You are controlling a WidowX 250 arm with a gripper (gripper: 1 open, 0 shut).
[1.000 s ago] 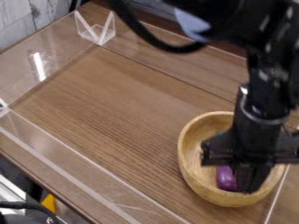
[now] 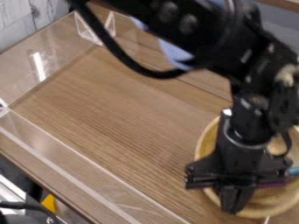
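Observation:
My gripper [image 2: 233,188] is low at the right, over a round wooden bowl [image 2: 211,138]. It appears shut; whether anything is between its fingers is hidden. A purple object [image 2: 271,184] shows partly inside the bowl behind the gripper, most of it covered by the arm.
The wooden table [image 2: 105,105] is clear across the middle and left. Clear plastic pieces stand along the left and back edge. A yellow item [image 2: 49,201] lies beyond the front-left edge.
The gripper has moved down and slightly left. The purple object is now mostly hidden by it.

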